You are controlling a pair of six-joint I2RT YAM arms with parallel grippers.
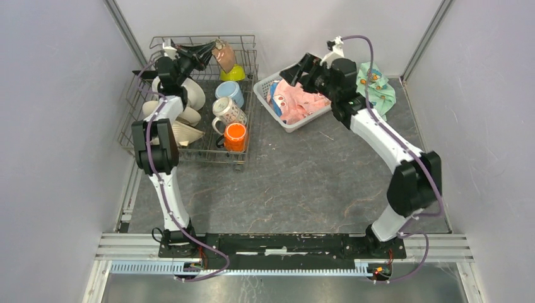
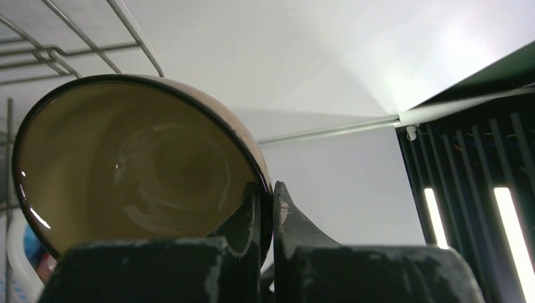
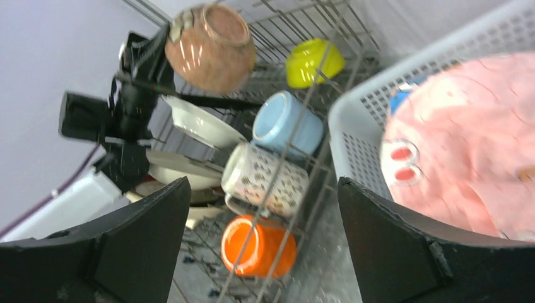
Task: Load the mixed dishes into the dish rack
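My left gripper (image 1: 211, 47) is shut on the rim of a brown bowl (image 1: 224, 59) (image 2: 126, 164) (image 3: 208, 50), held tilted over the back right of the wire dish rack (image 1: 203, 156). A yellow-green bowl (image 1: 233, 74) (image 3: 313, 63) sits just beside it. The rack also holds a light blue cup (image 1: 229, 91), a patterned mug (image 1: 228, 112), an orange mug (image 1: 235, 136) and several pale plates and bowls (image 1: 186, 132). My right gripper (image 1: 296, 69) is open and empty above the white plastic basket's back part.
The white basket (image 1: 265, 95) with a pink cloth (image 1: 296, 101) stands right of the rack, a green cloth (image 1: 378, 88) in the back right corner. The grey counter in front is clear. Walls close in the sides and back.
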